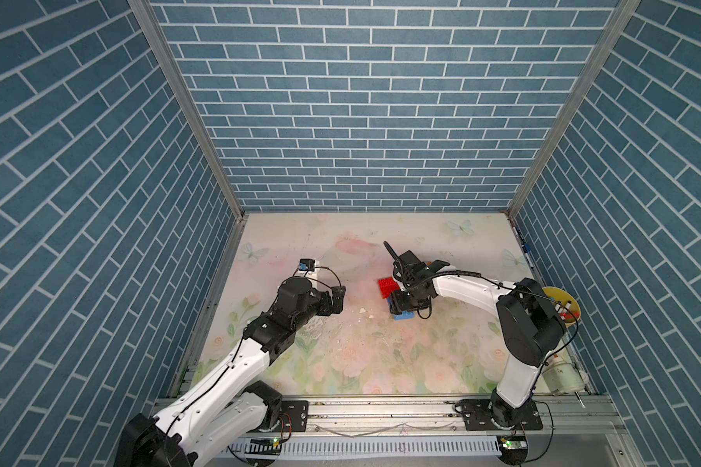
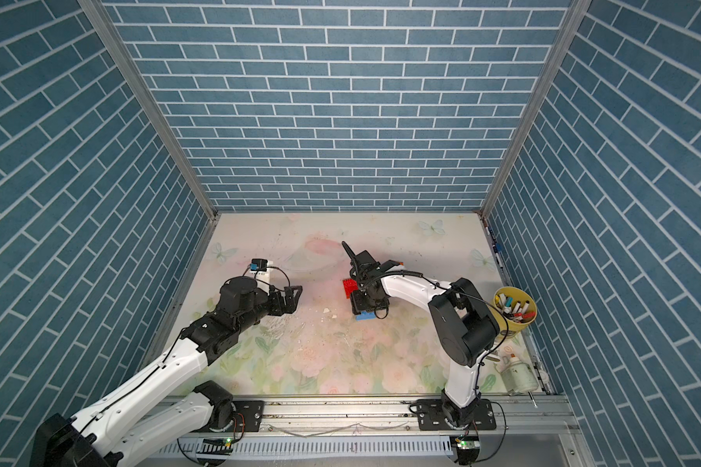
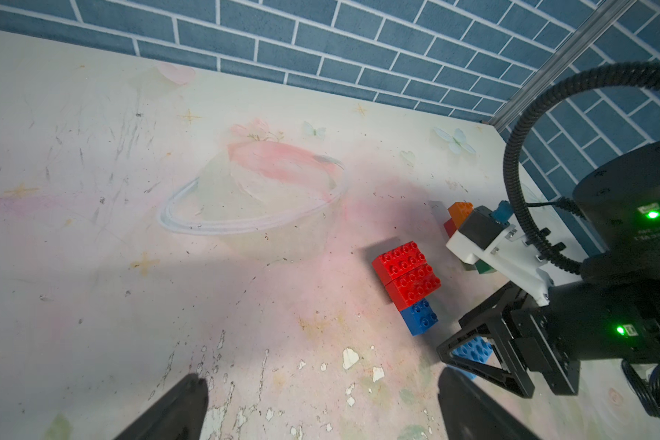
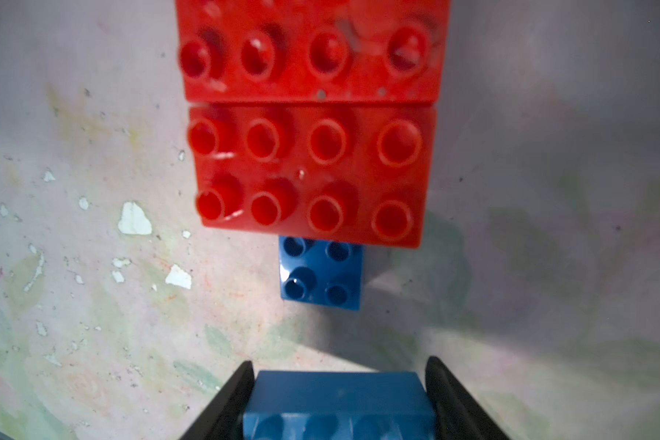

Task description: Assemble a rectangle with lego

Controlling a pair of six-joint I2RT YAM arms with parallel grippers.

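Held in my right gripper is a blue brick (image 4: 337, 396), with a finger against each end; the fingers are shut on it. In the right wrist view it stands nearer the camera than a small blue brick (image 4: 320, 272) below two red bricks (image 4: 311, 172) lying side by side. A shadow falls between the held brick and the small one, and they look apart. The left wrist view shows the same red bricks (image 3: 405, 275) and small blue brick (image 3: 418, 316) left of my right gripper. My left gripper is open and empty, well left of the bricks.
Behind the right arm, orange (image 3: 459, 213) and green (image 3: 484, 267) bricks are partly hidden. A yellow container (image 2: 515, 307) with mixed small items stands at the table's right edge. The table's left and back areas are clear.
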